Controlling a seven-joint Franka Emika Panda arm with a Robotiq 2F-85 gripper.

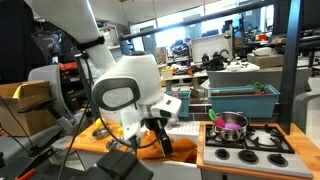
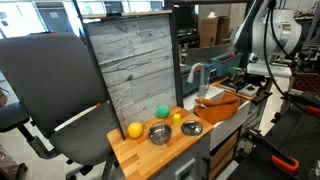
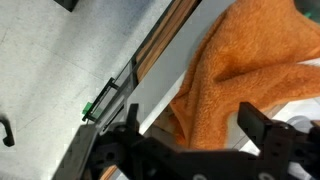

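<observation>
An orange cloth (image 1: 180, 150) lies crumpled over the front of the sink area, partly hidden by the arm in exterior view 1. In exterior view 2 the same orange cloth (image 2: 217, 107) lies bunched in the sink beside the faucet (image 2: 197, 78). My gripper is open in the wrist view, its dark fingers wide apart with nothing held. Beyond them, the orange cloth (image 3: 235, 75) fills the right half of that view. Whether the fingertips touch it I cannot tell.
To the right stand a pot (image 1: 229, 124) and a stove (image 1: 250, 149). Metal bowls (image 2: 161, 133), a yellow ball (image 2: 135, 130) and a green ball (image 2: 162, 112) sit on the wooden counter. A teal bin (image 1: 243, 103) stands at the back.
</observation>
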